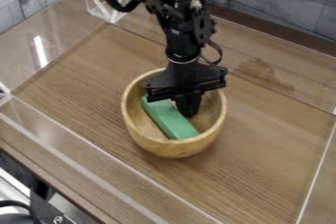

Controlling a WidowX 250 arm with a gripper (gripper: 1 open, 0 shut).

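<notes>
A wooden bowl (184, 147) stands on the table, holding a green block (168, 119) that lies slanted along its left side. My black gripper (182, 94) reaches down from the top into the bowl, over the right and back part of the block. Its fingertips are dark and partly hidden against the bowl's inside, so whether they touch the block or grip it cannot be told.
The wooden table (276, 140) is clear around the bowl on both sides. A clear plastic object (105, 0) is at the back left edge. Dark cables show at the lower left corner.
</notes>
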